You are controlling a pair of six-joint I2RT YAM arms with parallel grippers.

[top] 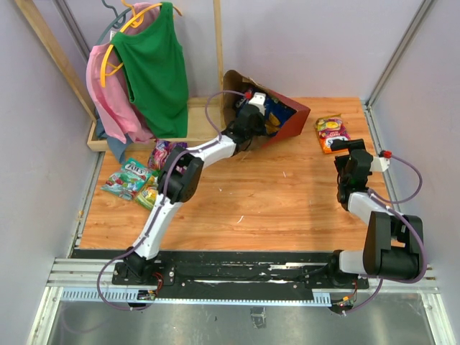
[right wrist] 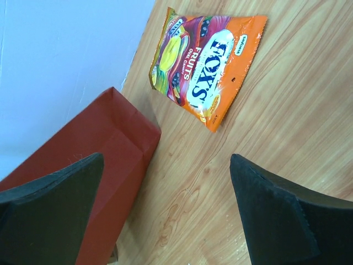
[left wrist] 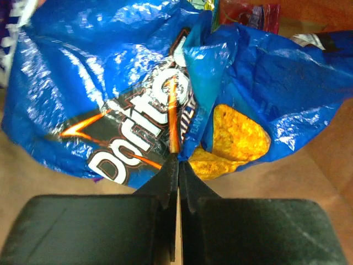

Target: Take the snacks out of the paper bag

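The red-brown paper bag (top: 290, 123) lies on its side at the back of the table, its mouth facing the left arm. Inside it, a blue Doritos pack (left wrist: 132, 83) fills much of the left wrist view. My left gripper is shut on that pack, its foil pinched into a fold at the fingertips. Behind the pack a dark red wrapper (left wrist: 259, 16) shows in part. Out on the table to the right lies an orange and purple Fox's candy pack (right wrist: 207, 66). My right gripper hangs near it, open and empty.
Several snack packs, among them a green chip pack (top: 128, 180) and a purple pack (top: 164, 153), lie at the left. Behind them, a green top (top: 154, 79) hangs from a wooden rack. The middle of the table (top: 266, 201) is bare.
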